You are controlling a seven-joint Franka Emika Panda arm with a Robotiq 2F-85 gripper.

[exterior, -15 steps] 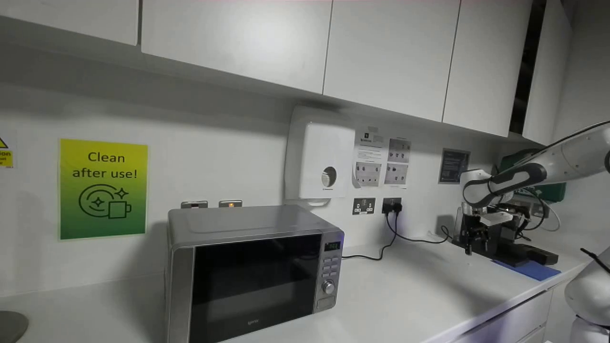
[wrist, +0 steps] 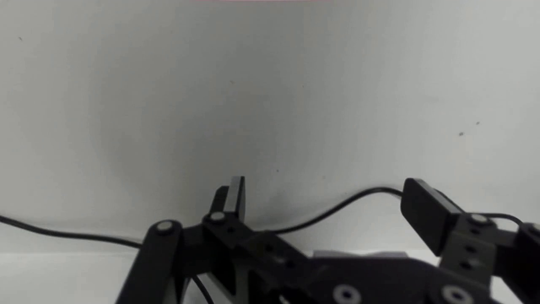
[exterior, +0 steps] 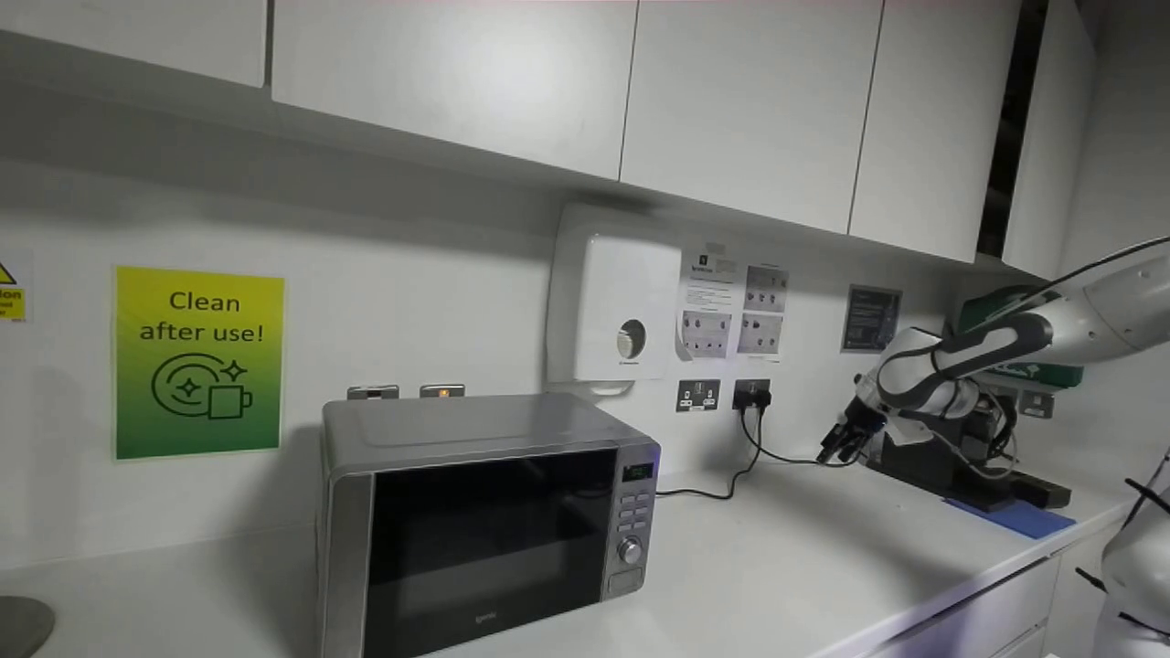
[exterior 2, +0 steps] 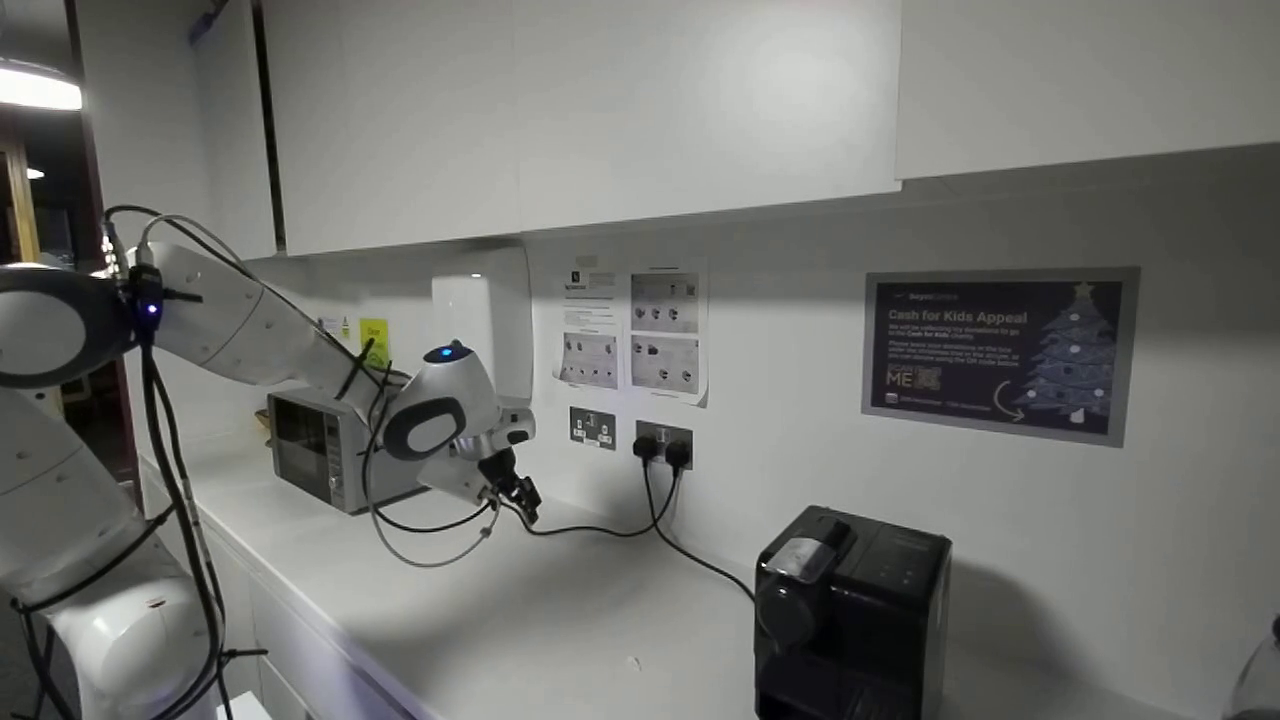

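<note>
In exterior view 1 my gripper [exterior: 841,444] is tilted toward the back wall above the counter, left of the coffee machine [exterior: 919,465]. Exterior view 2 places the gripper [exterior 2: 525,498] between the microwave [exterior 2: 314,449] and the double socket [exterior 2: 663,445]. Seen from the wrist, its black fingers [wrist: 424,213] are spread wide and nothing is held between them. A black cable [wrist: 349,202] runs across the view beyond the fingers, along the counter's back; whether they touch it cannot be told.
The microwave [exterior: 488,548] takes up the counter's left part, its door closed. A hand-towel dispenser [exterior: 614,296] hangs on the wall under the upper cabinets [exterior: 757,110]. A blue mat [exterior: 1015,517] lies by the coffee machine. Mid-counter [exterior: 768,559] is clear.
My gripper has moved left, away from the front of the coffee machine, and turned from pointing down to slanting forward and left toward the cable. The microwave and counter items have not moved.
</note>
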